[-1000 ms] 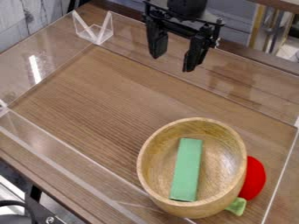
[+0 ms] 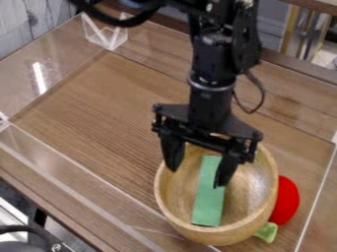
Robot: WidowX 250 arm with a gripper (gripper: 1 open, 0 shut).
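My black gripper [image 2: 198,150] hangs open over a tan oval bowl [image 2: 180,197], its fingers spread either side near the bowl's back part. Inside the bowl lies a green rectangular block [image 2: 208,204], partly hidden at its upper end by the gripper. A red object [image 2: 287,197] with a small green part sits just right of the bowl.
The wooden table [image 2: 86,123] is mostly clear on the left and at the back. A clear acrylic piece [image 2: 105,31] stands at the back left. Table edges show along the left and right.
The arm has come forward and down from the back of the table to over the bowl. The bowl, block and red object look unmoved.
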